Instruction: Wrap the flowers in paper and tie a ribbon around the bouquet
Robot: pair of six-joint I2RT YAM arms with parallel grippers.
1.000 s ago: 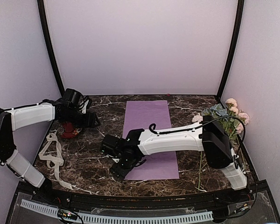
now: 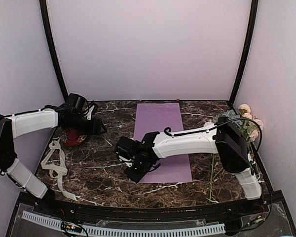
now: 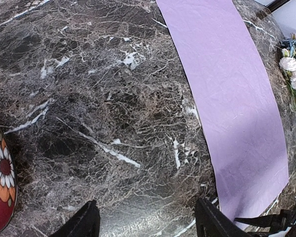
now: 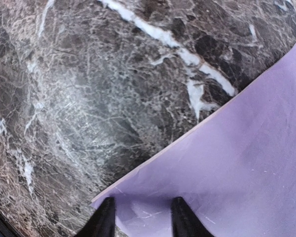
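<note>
A long purple wrapping sheet [image 2: 159, 116] lies flat along the middle of the table. My right gripper is over the sheet's near-left corner, fingers parted partway, with the sheet's surface showing between them. Whether the fingertips touch it cannot be told. On the left, my left gripper stands open above bare marble, holding nothing. Pink and blue fake flowers [image 2: 245, 116] with long green stems lie at the right edge, partly behind the right arm; white blooms [image 3: 289, 64] show in the left wrist view. A cream ribbon [image 2: 60, 170] lies loosely folded at the left.
A red object with a flower pattern [image 3: 1, 177] sits beside the left gripper, by the left wall. Free marble [image 2: 101, 168] lies between ribbon and sheet. The right arm [image 2: 187, 145] crosses over the sheet.
The purple sheet has slid away from the front edge and slightly right. My right gripper has shifted back and to the right along with it. The left arm has stayed still.
</note>
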